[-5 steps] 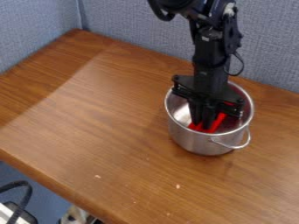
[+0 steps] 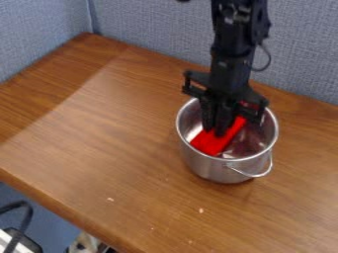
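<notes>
A metal pot (image 2: pixel 247 164) with a wire handle stands on the wooden table toward the right of the camera view. Inside it lies a red object (image 2: pixel 212 139). My black gripper (image 2: pixel 212 122) reaches down from above into the pot, its fingertips at the red object. Whether the fingers are closed on it I cannot tell.
The wooden table (image 2: pixel 93 119) is clear to the left and in front of the pot. A grey padded wall runs behind it. Cables and a dark item sit off the table at the lower left.
My gripper has moved left within the pot and risen slightly at the wrist. The red object now shows more plainly under it, further left. The pot has shifted a little.
</notes>
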